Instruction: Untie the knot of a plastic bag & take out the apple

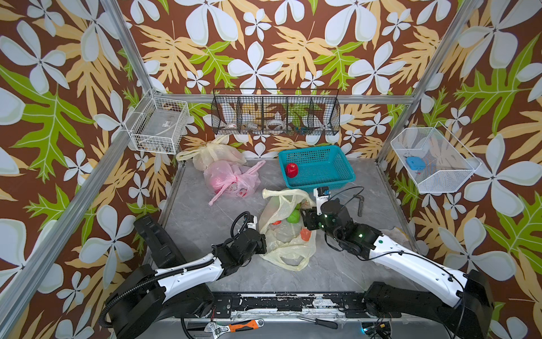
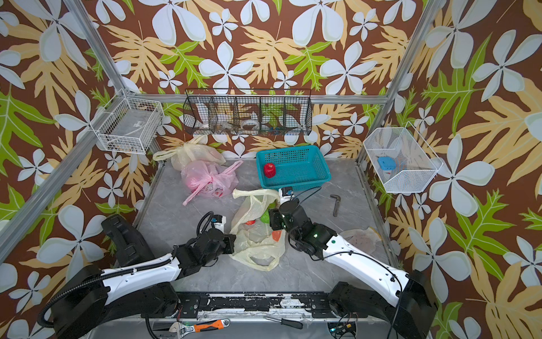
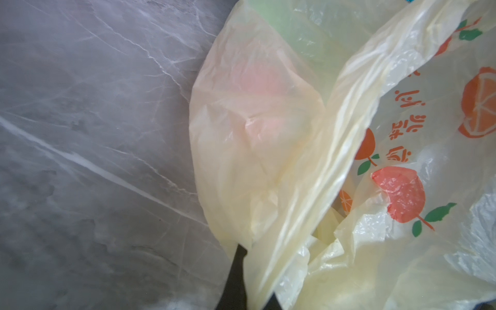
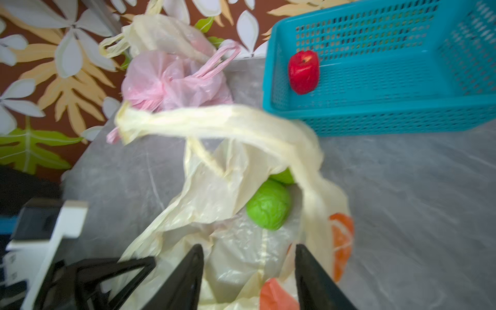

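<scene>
A pale yellow plastic bag (image 1: 275, 258) lies opened up in the middle of the table. Inside it, in the right wrist view, a green apple (image 4: 269, 204) shows, with part of another green one (image 4: 284, 176) behind. Something red shows faintly through the film in the left wrist view. My left gripper is shut on the bag's left edge, a gathered fold between its fingers. Over the bag's right side, my right gripper has its fingers apart, with nothing visibly gripped. A red apple (image 1: 291, 170) rests in the teal basket (image 1: 344, 179).
A pink bag (image 1: 234, 180) and a tied cream bag (image 1: 217, 153) sit at the back left. A hex key (image 1: 360, 205) lies to the right. Wire baskets hang on the walls. Between my left arm and the pink bag, the table is clear.
</scene>
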